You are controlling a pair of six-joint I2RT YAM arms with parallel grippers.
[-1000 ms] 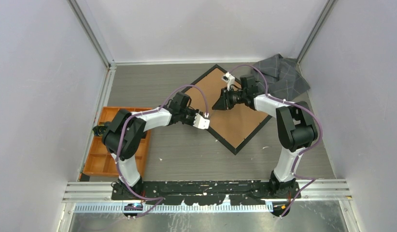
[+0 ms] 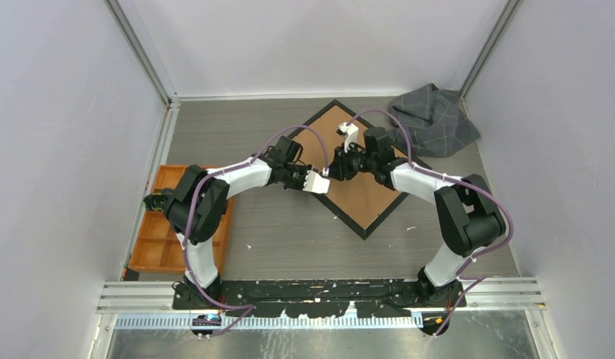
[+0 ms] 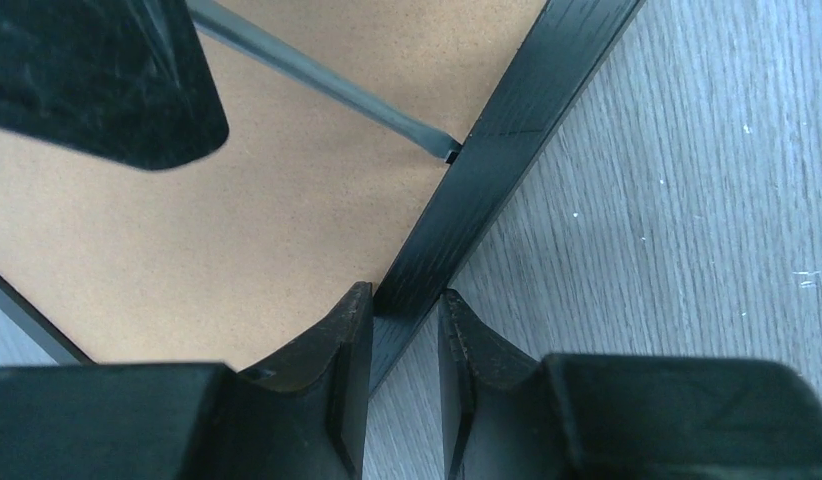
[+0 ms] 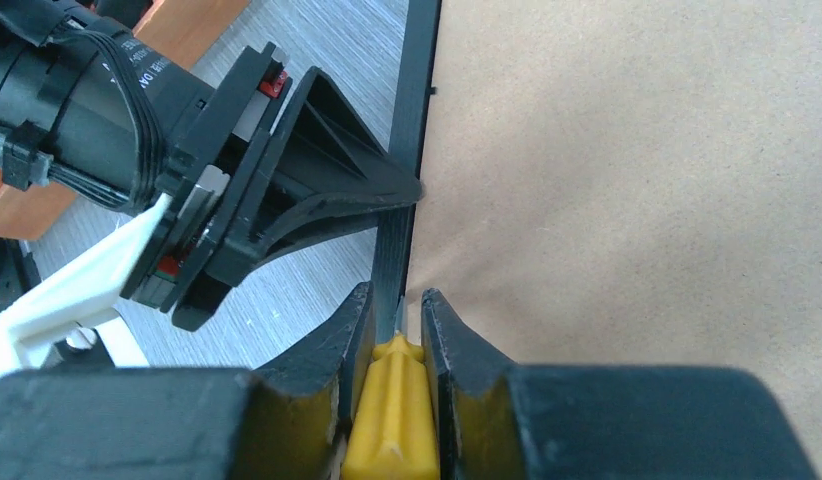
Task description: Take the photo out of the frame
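The photo frame lies back side up, a tan board inside a black rim. My left gripper has its fingertips around that rim at the near-left edge; its fingers are slightly parted. The thin metal blade of a yellow-handled tool reaches across the board to the rim. My right gripper is shut on the tool, whose blade tip is low at the rim, just beside my left gripper. No photo is visible.
An orange compartment tray sits at the left under the left arm. A grey checked cloth lies at the back right beside the frame. The front middle of the table is clear.
My right gripper with the tool has moved down and left in the top view, closer to my left gripper. My left gripper has shifted slightly up and to the right.
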